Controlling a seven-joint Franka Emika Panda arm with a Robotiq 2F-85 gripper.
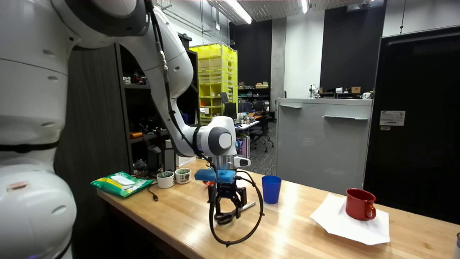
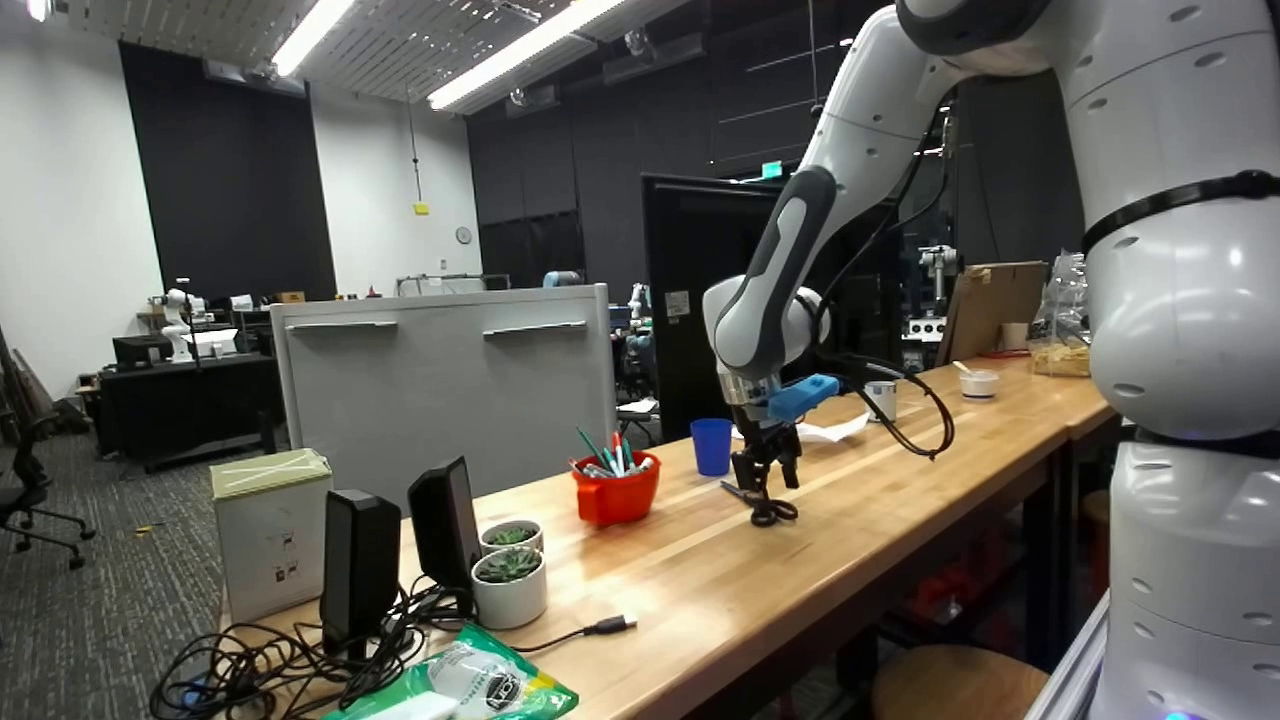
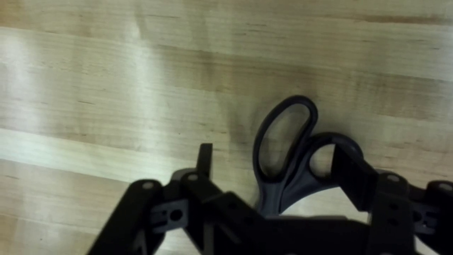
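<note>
Black-handled scissors lie on the wooden table, with both handle loops plain in the wrist view and their blades hidden behind the gripper body. Exterior view 2 shows the handles just under the fingertips. My gripper is pointed down over them, open, its fingers well apart on either side of the handles. The right finger overlaps the rounder loop in that view; whether it touches cannot be told. The left finger has bare wood beside it. In exterior view 1 the gripper stands low over the table.
Close behind the gripper is a blue cup. A red mug rests on white paper to the right. A red container of pens, potted plants and a green packet occupy the other end. The front table is clear.
</note>
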